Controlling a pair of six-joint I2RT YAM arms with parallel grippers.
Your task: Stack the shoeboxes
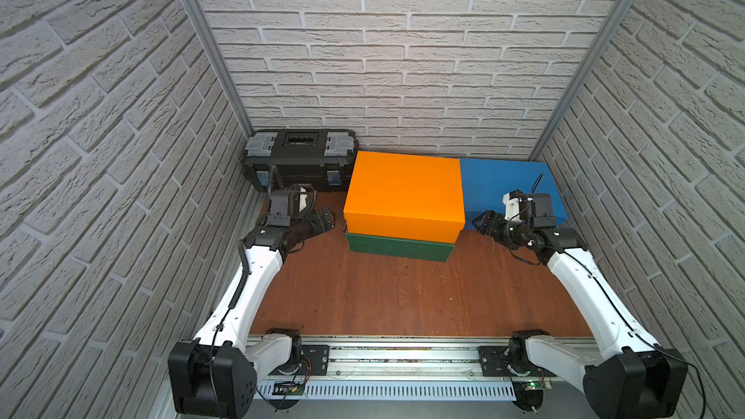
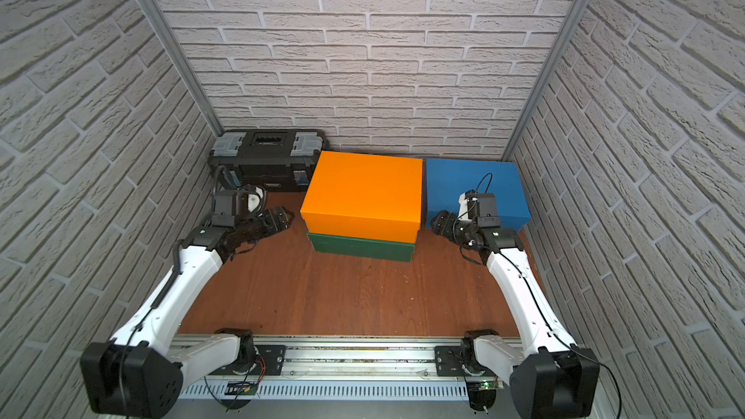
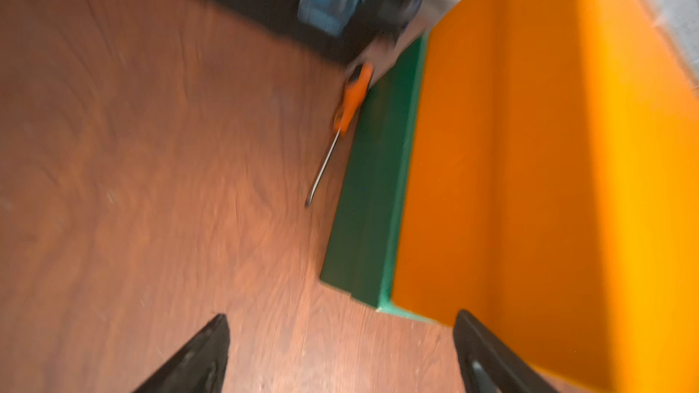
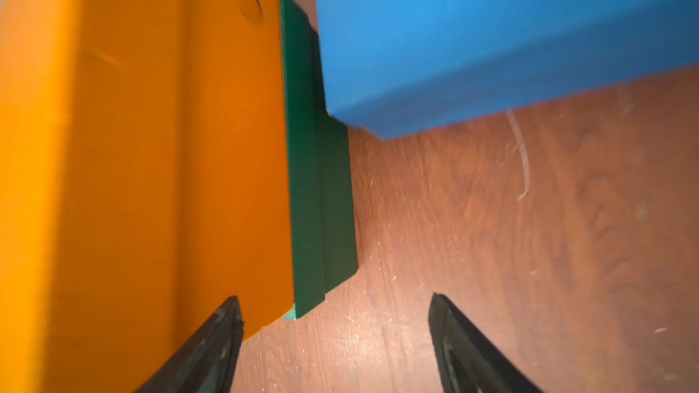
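Observation:
The orange shoebox (image 1: 405, 190) rests on top of the green shoebox (image 1: 399, 246), whose front and sides show below it. Close by on the right lies the blue shoebox (image 1: 504, 182), flat on the table. My left gripper (image 1: 330, 220) is off the stack's left side; in the left wrist view its fingers (image 3: 207, 353) are apart with only table and box behind them. My right gripper (image 1: 480, 222) hovers off the right side, by the blue box's front. Its fingers (image 4: 218, 342) are spread too, holding nothing.
A black toolbox (image 1: 301, 159) stands at the back left. An orange-handled screwdriver (image 3: 354, 94) lies on the table against the green box's left side. Bare wooden table (image 1: 403, 298) stretches in front of the boxes.

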